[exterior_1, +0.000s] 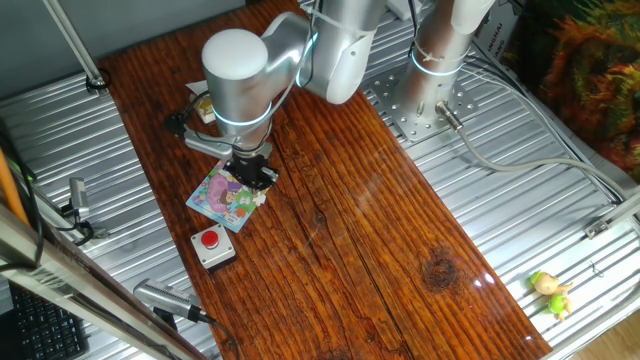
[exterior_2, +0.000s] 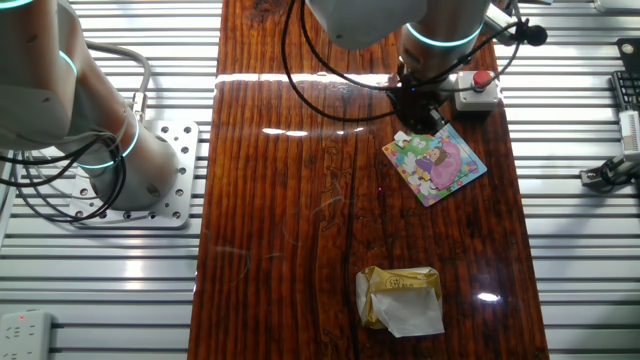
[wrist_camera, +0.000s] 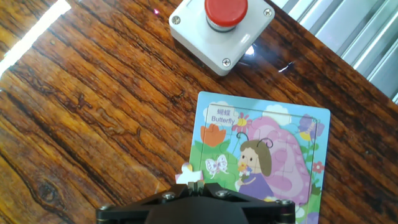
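Note:
A square picture puzzle (wrist_camera: 283, 118) labelled "Butterfly", showing a girl and a pink wing, lies flat on the wooden table. At its left edge in the wrist view is a small loose-looking puzzle piece (wrist_camera: 188, 176), pale with a bit of orange. The same pale piece (exterior_2: 402, 138) shows at the puzzle's corner in exterior view 2. My gripper points down at that edge, its fingertips close together and just by the piece. Whether the piece is between them cannot be made out. From outside, the gripper (exterior_1: 258, 178) hangs low over the puzzle (exterior_1: 222, 200) and covers part of it.
A white box with a red button (wrist_camera: 225, 11) stands near the puzzle, close to the table edge. A gold and white packet (exterior_2: 400, 300) lies on the puzzle's other side. Much of the wooden table (exterior_1: 340, 240) is bare.

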